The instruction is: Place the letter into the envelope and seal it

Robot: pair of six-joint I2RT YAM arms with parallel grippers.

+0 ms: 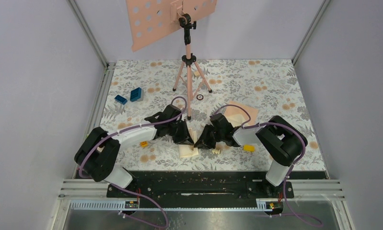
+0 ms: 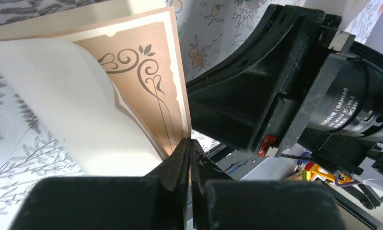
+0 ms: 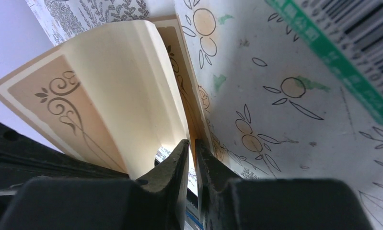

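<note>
A cream paper (image 1: 187, 151) with a tan, scroll-patterned card (image 2: 132, 72) is folded over at the front middle. My two grippers meet there. My left gripper (image 1: 191, 142) is shut, its tips (image 2: 184, 148) at the edge of the folded card; whether anything is between them is hidden. My right gripper (image 1: 197, 144) is shut on the paper's edge, seen at its fingertips (image 3: 203, 149). In the right wrist view the sheet bends up and over toward the left gripper.
A pink sheet (image 1: 242, 108) lies behind the right arm. A tripod (image 1: 189, 86) with a perforated board stands at the back. Blue boxes (image 1: 136, 95) lie at back left, a yellow object (image 1: 249, 148) at front right.
</note>
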